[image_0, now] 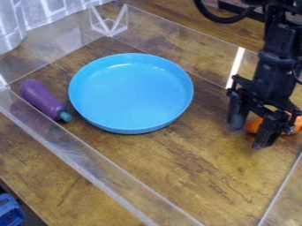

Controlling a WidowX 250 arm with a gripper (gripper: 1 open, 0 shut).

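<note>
The black gripper (255, 120) is low over the wooden table at the right, with an orange object (283, 126) behind its fingers, mostly hidden by them. Whether the fingers hold it cannot be told. A blue round plate (130, 93) lies left of the gripper, apart from it. A purple eggplant-like toy (42, 99) with a green tip lies at the far left.
Clear plastic walls border the table (141, 177). A blue object (7, 212) sits at the bottom left corner, and a white wire-like piece (109, 22) at the top left. The table's middle front is bare.
</note>
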